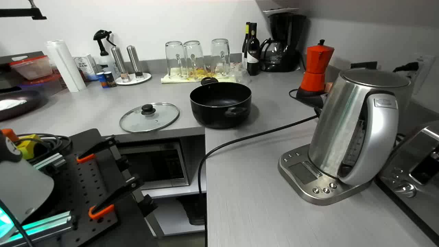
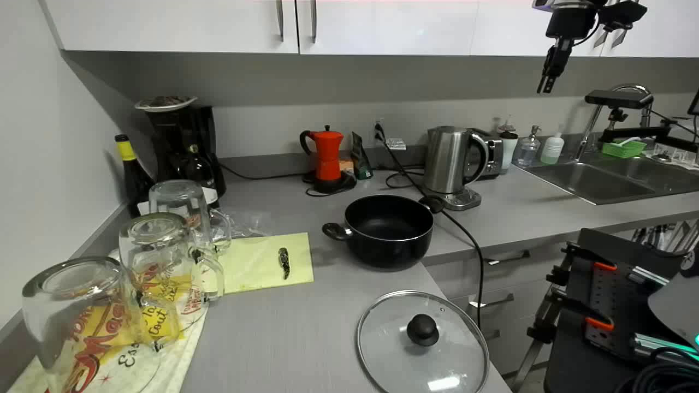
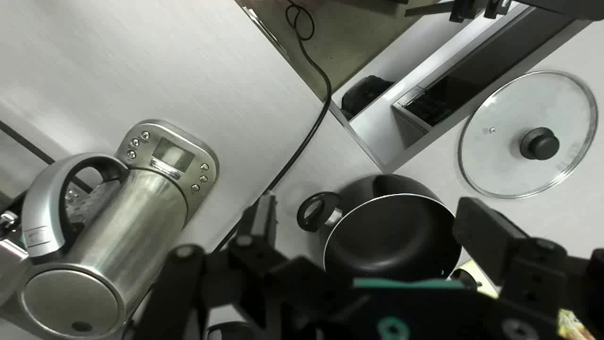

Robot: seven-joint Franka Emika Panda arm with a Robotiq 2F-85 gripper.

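My gripper is open, its two fingers wide apart with nothing between them. In exterior view 2 the gripper (image 2: 545,85) hangs high at the upper right, well above the counter; exterior view 1 does not show its fingers. Below it in the wrist view is a black two-handled pot (image 3: 391,238), uncovered, with no contents visible. The pot (image 1: 221,105) stands at the counter's inner corner. Its glass lid (image 1: 150,117), black knob up, lies flat beside it. A steel kettle (image 1: 358,123) sits upright on its base (image 1: 317,181).
A black cable (image 1: 255,136) crosses the counter and drops over its edge. Upturned glass mugs (image 2: 157,255) rest on yellow cloths beyond the pot. A red moka pot (image 2: 327,157) stands near the wall. Bare counter (image 1: 251,185) lies in front of the kettle.
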